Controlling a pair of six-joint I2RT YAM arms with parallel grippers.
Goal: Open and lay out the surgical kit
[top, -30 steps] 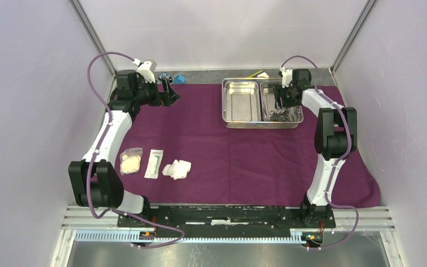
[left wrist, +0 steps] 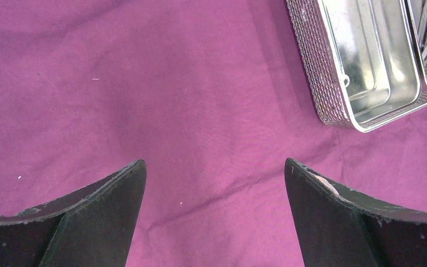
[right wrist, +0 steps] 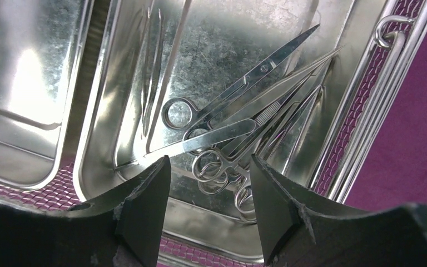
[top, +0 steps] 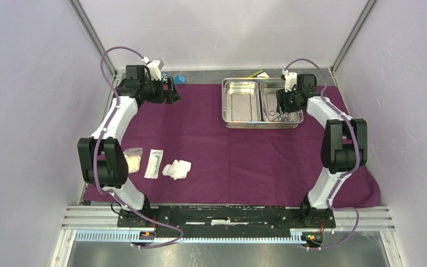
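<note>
The steel surgical kit (top: 241,121) holds two trays on the purple cloth. Its left tray (right wrist: 28,83) is empty in what shows. Scissors (right wrist: 244,80), tweezers (right wrist: 153,78) and several ringed instruments (right wrist: 214,169) lie heaped in the right tray (right wrist: 203,41). My right gripper is over that tray's near part, fingers apart, nothing clearly held. My left gripper (top: 168,90) stands open over the cloth left of the kit, empty (left wrist: 216,167).
A bagged pad (top: 132,162), a long packet (top: 154,164) and a white gauze bundle (top: 177,169) lie at the front left. Blue objects (top: 179,78) sit along the back edge. The middle cloth is clear.
My left arm has shifted slightly right and its elbow toward the back. My right arm has shifted slightly right and toward the front over the instrument tray.
</note>
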